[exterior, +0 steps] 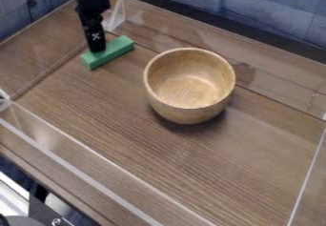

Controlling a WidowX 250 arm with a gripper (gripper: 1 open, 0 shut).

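A green rectangular block point(112, 52) lies on the wooden table toward the back left. The black gripper point(97, 41) reaches down from the top edge over the block's left part, its fingertips at or just above it; whether they touch is hard to tell. The gripper is open. A wooden bowl point(190, 81) stands to the right of the block, apart from it.
Blue walls point(266, 8) bound the table at the back, with a wall at the left as well. The front and right of the table point(178, 173) are clear.
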